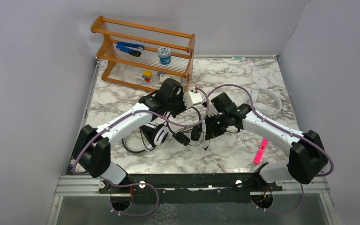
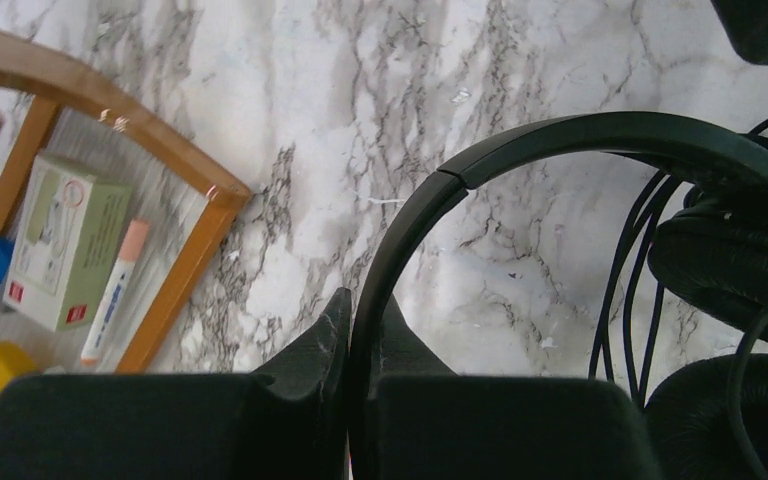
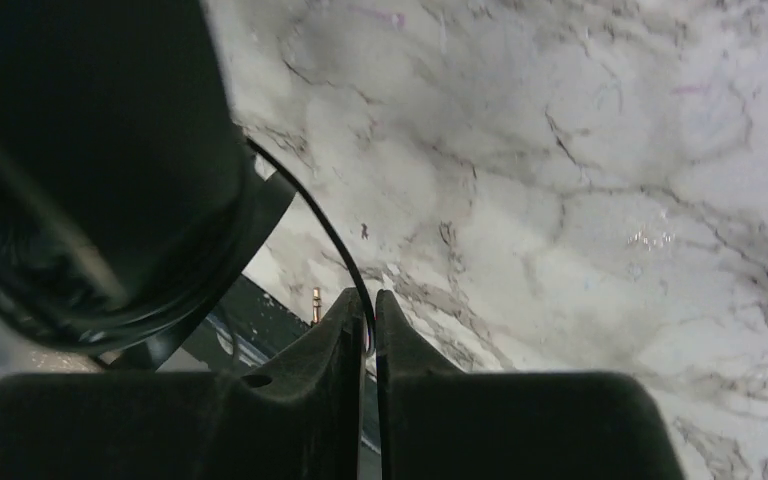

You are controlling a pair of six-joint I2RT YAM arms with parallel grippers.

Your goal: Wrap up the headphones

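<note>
Black headphones hang over the table's middle, their ear cups (image 1: 182, 138) low between my arms. In the left wrist view the curved headband (image 2: 600, 130) runs between the fingertips of my left gripper, which is shut on it. Dark ear pads (image 2: 730, 250) and loops of thin black cable (image 2: 628, 270) show at right there. My right gripper points down just right of the cups. Its fingers stand close together with a thin black cable (image 3: 325, 225) at their tips; whether they grip it is unclear. A gold plug (image 3: 316, 305) shows beside them. A large blurred dark shape fills the upper left.
White-and-black headphones (image 1: 157, 133) lie on the left of the table. White headphones (image 1: 274, 101) lie at far right, and a pink strip (image 1: 261, 151) nearer the front. A wooden rack (image 1: 145, 56) stands at back left. The front middle marble is mostly clear.
</note>
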